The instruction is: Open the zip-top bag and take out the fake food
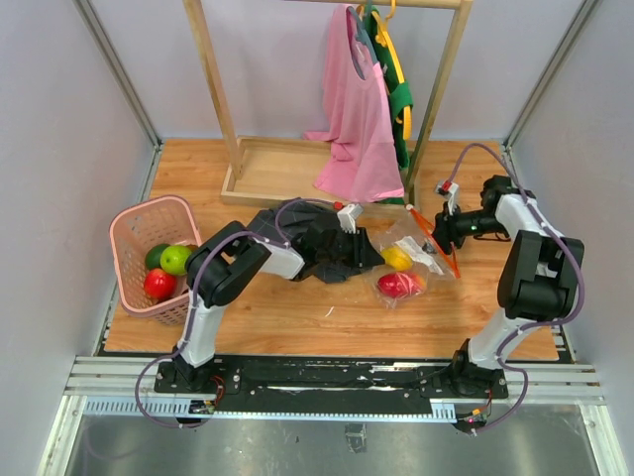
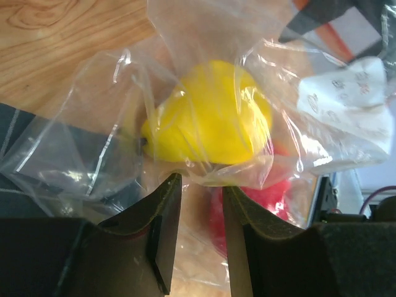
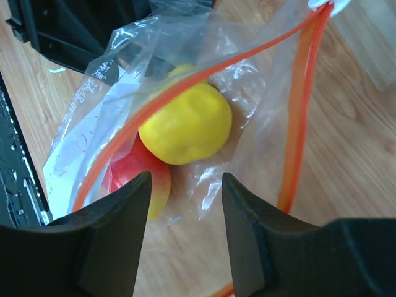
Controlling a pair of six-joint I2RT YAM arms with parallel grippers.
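Note:
The clear zip top bag (image 1: 437,263) lies right of the table's middle, with a yellow fake food piece (image 2: 210,117) and a red one (image 3: 145,173) inside. Its orange zip (image 3: 154,105) spreads into two strips from the white slider (image 3: 330,5) in the right wrist view, leaving a gap between them. My left gripper is at the bag's closed end, shut on the plastic just beside the yellow piece. On the zip side, my right gripper has its fingers apart at the bag's mouth, with no food between them.
A pink basket (image 1: 121,253) holding red and green fake food stands at the left. Dark cloth (image 1: 332,271) lies under the left arm. Behind is a wooden rack (image 1: 238,159) with hanging clothes. The front middle of the table is clear.

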